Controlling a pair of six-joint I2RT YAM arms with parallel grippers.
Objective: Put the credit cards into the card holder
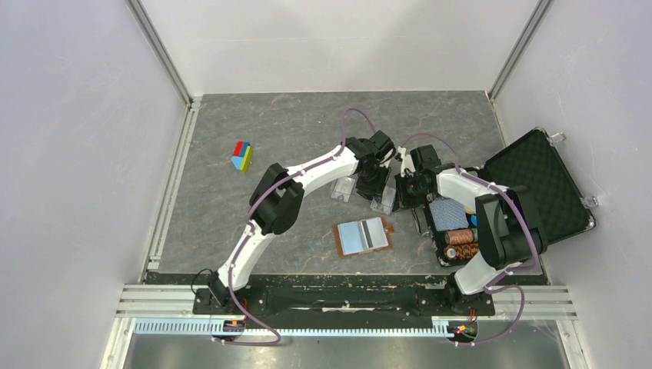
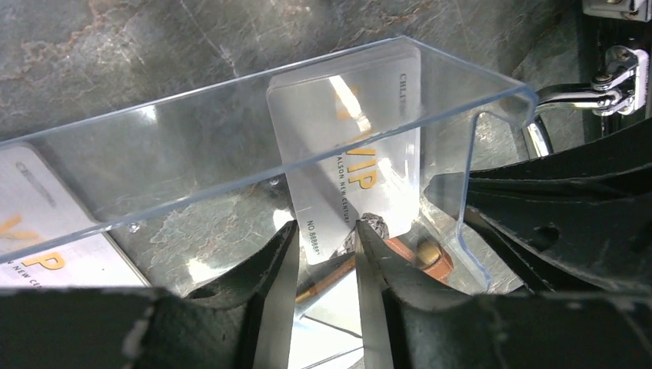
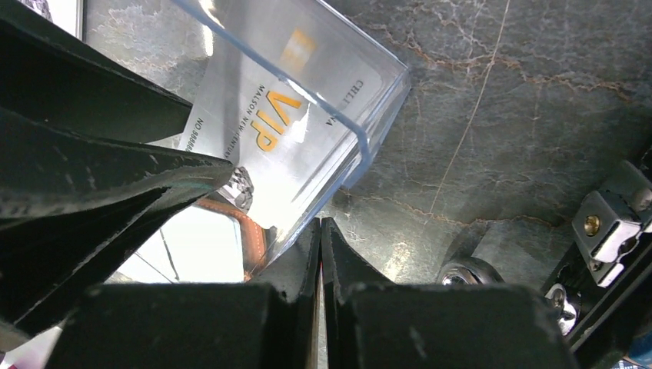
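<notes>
White cards with gold VIP lettering lie stacked in one part of a clear plastic box, and another card stack is in its other part. My left gripper is part open, its fingertips at the near end of the first stack, with a card corner showing in the gap. My right gripper is shut, tips close to the end wall of the clear box; nothing shows between its fingers. An open brown card holder with pale pages lies in front of the box.
An open black case holding several spools stands at the right, its metal latches near my right gripper. Coloured blocks sit far left. The left half of the grey table is clear except for the coloured blocks.
</notes>
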